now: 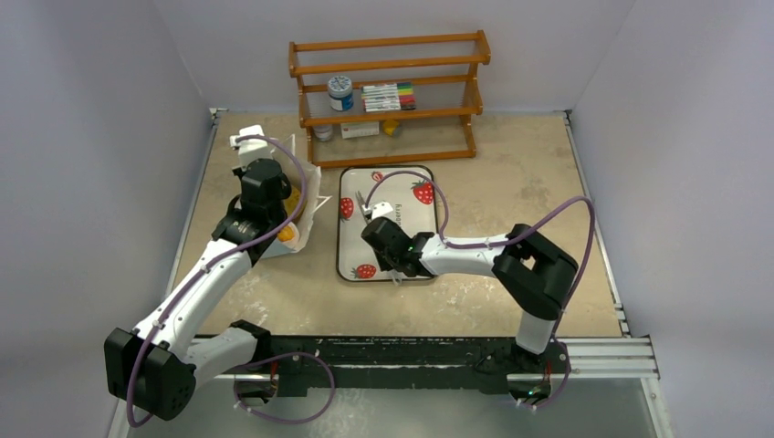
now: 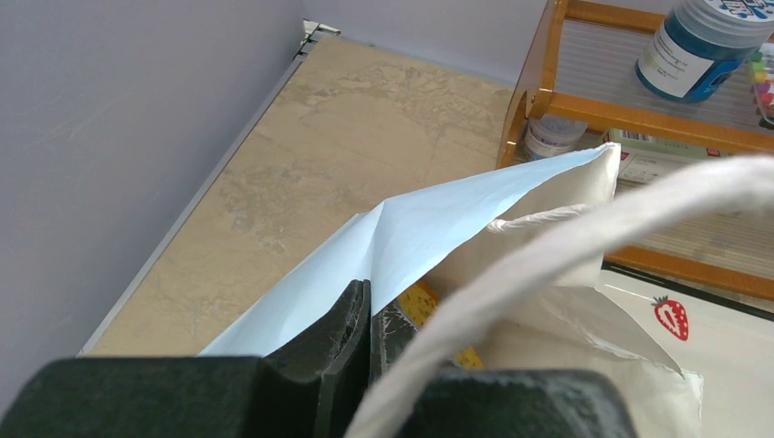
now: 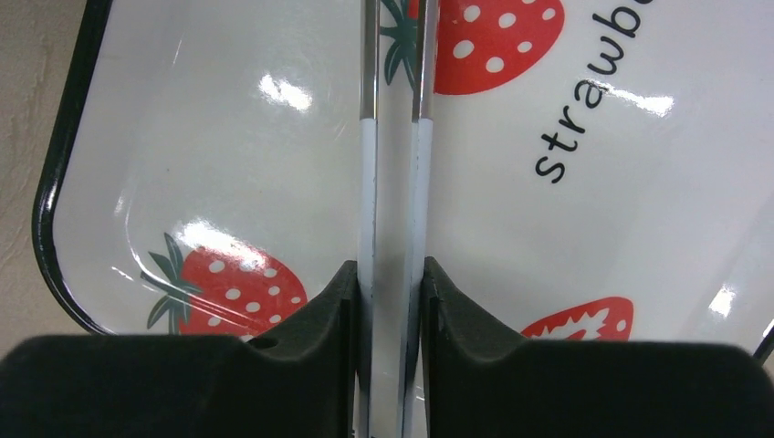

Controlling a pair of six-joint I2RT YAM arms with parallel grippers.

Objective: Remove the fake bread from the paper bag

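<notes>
The pale paper bag (image 1: 310,212) stands at the left with its mouth spread. Inside it show yellow fake bread (image 1: 292,202) and a smaller orange-and-white piece (image 1: 286,234); the left wrist view shows only a bit of yellow bread (image 2: 418,303). My left gripper is shut on the bag's thin, pale blue wall. My right gripper holds long metal tongs (image 3: 368,201), one arm against each finger, their arms slightly apart. Nothing is between the tong arms where they show, over the strawberry tray (image 1: 351,233).
A wooden rack (image 1: 391,120) with a jar (image 1: 339,92) and markers (image 1: 388,97) stands at the back. A white twisted bag handle (image 2: 548,246) crosses close before the left wrist camera. Right of the tray, the tabletop (image 1: 520,173) is clear.
</notes>
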